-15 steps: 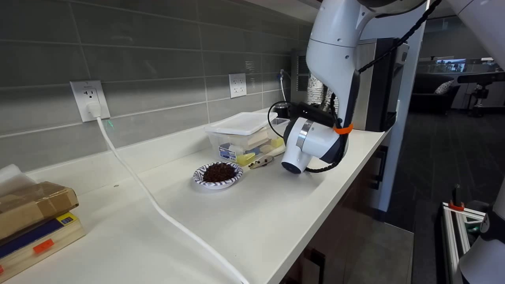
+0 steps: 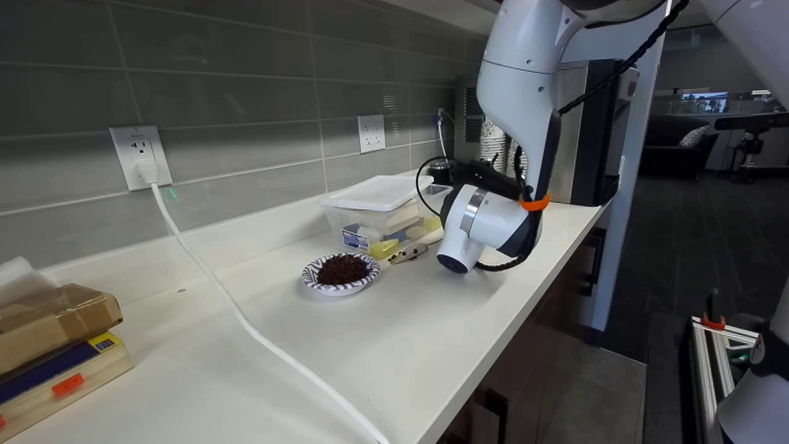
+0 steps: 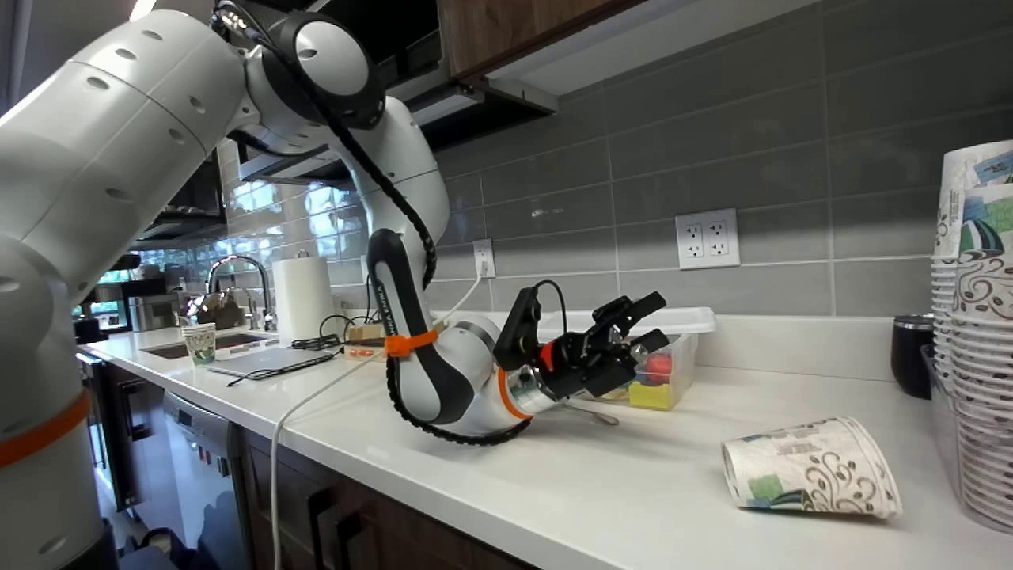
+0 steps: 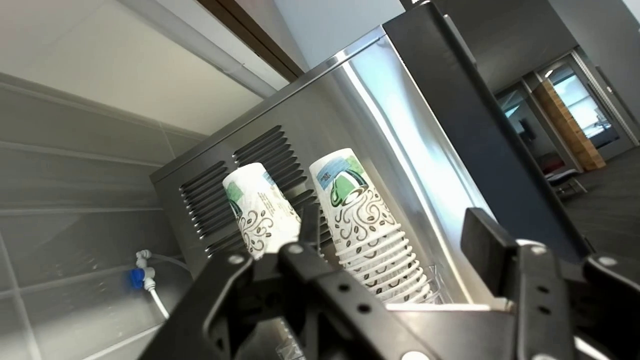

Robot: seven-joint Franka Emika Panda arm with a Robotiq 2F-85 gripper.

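Observation:
Above the counter, my gripper (image 3: 653,323) points toward the cup stacks, its black fingers (image 3: 634,308) apart and the space between them empty. In the wrist view the gripper also shows open. Beyond the fingers stand two upside-down stacks of patterned paper cups, a left stack (image 4: 258,207) and a right stack (image 4: 357,210). A single paper cup (image 3: 812,467) lies on its side on the counter, clear of the gripper. In exterior view 1 the arm hides the fingertips. A patterned bowl (image 2: 316,284) of dark brown bits sits on the counter.
Against the wall stands a clear lidded bin (image 2: 377,222), close behind the gripper, with a spoon (image 3: 593,414) beside it. A black tumbler (image 3: 912,356) and a steel machine (image 4: 336,114) are near the cup stacks. A white cable (image 2: 244,318) crosses the counter. Open counter lies before the fallen cup.
The wrist has shifted very slightly left and down in exterior view 1. The bowl, bin and cable are where they were.

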